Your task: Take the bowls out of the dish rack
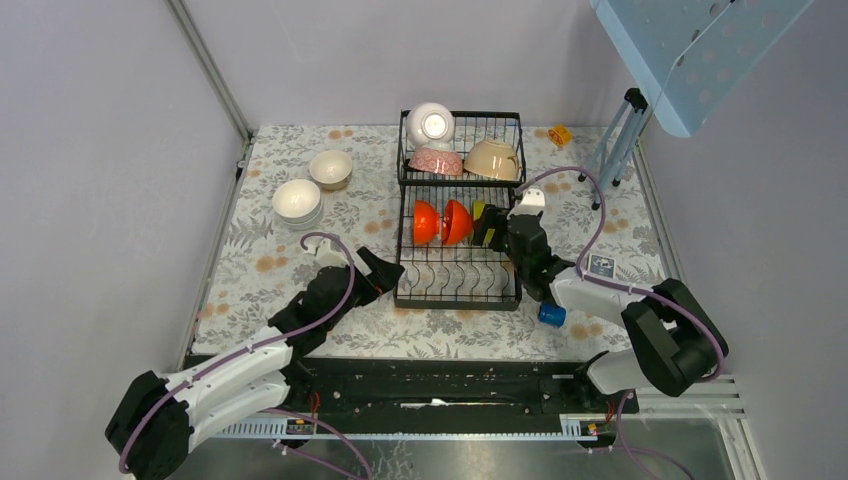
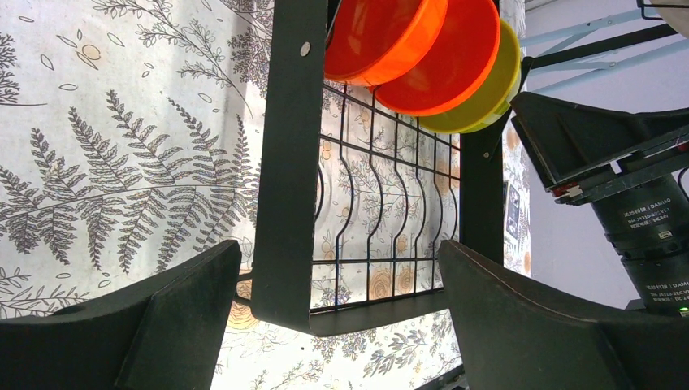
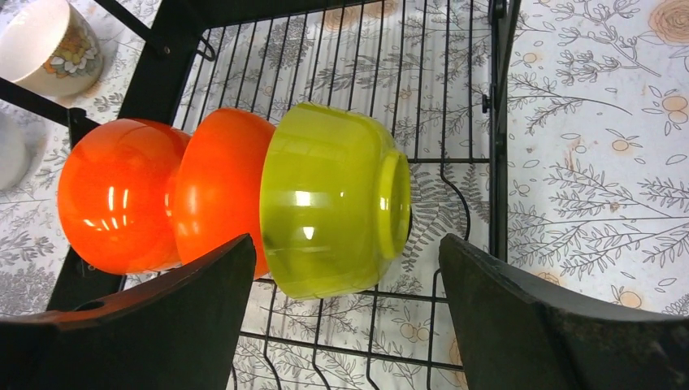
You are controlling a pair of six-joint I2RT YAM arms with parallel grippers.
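The black dish rack has two tiers. On its lower tier, a yellow-green bowl and two orange bowls stand on edge in a row, the green one at the right. My right gripper is open above the rack, with the green bowl ahead of and partly between its fingers, not gripped. Open and empty, my left gripper hangs by the rack's front left corner. The upper tier holds a white bowl, a pink patterned bowl and a beige bowl.
At the left of the table stand a stack of white bowls and a single cream bowl. A blue cup lies right of the rack, below the right arm. Behind it are a card and a stand.
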